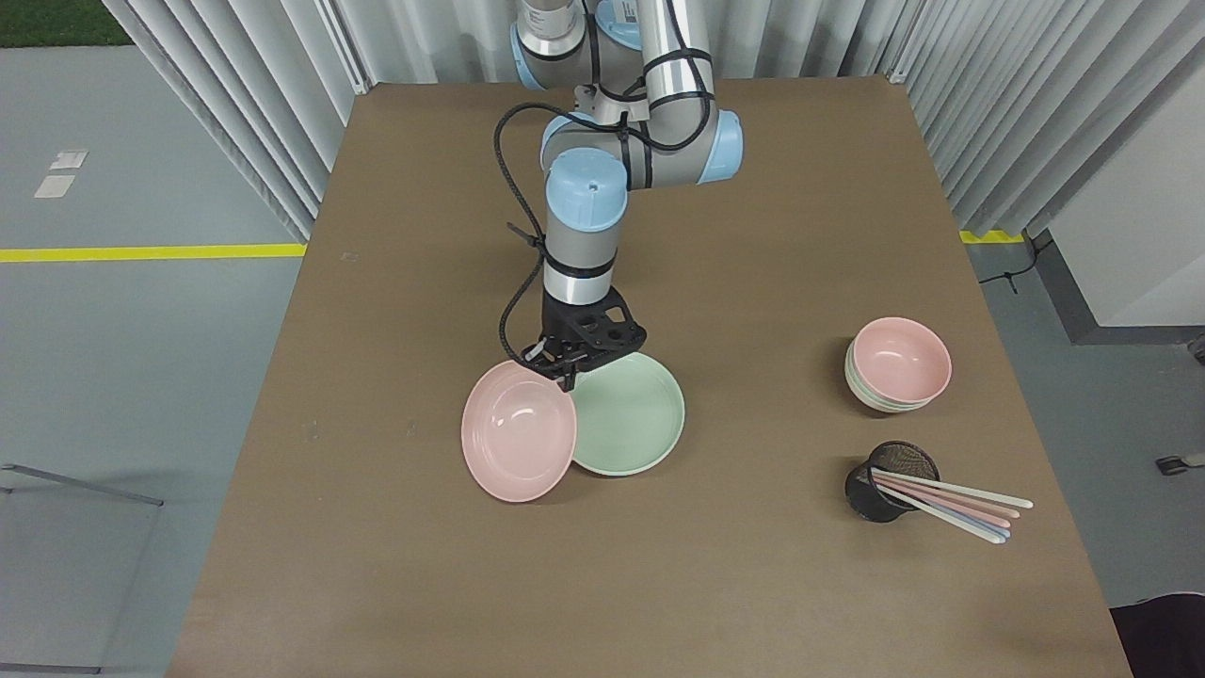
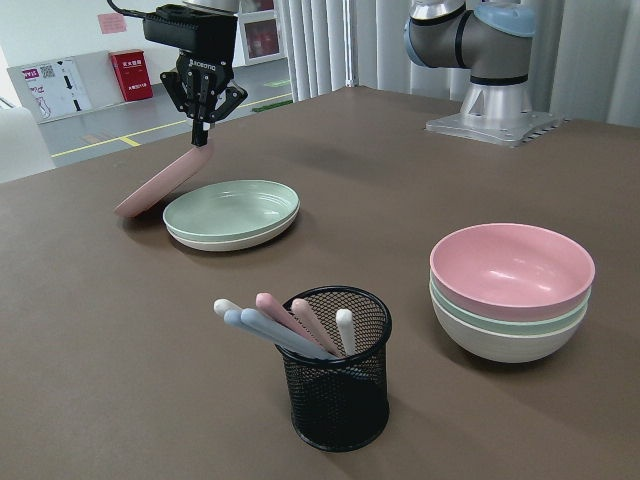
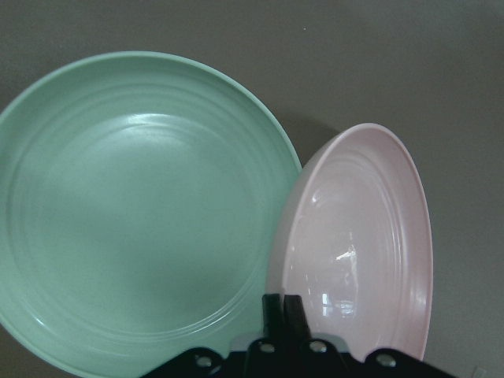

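The gripper is shut on the rim of the pink plate, which hangs tilted from its fingers, one side lifted in the left view. Beside it the green plate lies flat, on top of a white plate visible at its edge in the left view. In the wrist view the pink plate reaches up to the green plate's right rim, with the black fingertips at its near edge.
A stack of bowls, pink on top, stands at the right. Nearer is a black mesh cup holding several chopsticks or similar sticks. The front and left of the table are clear.
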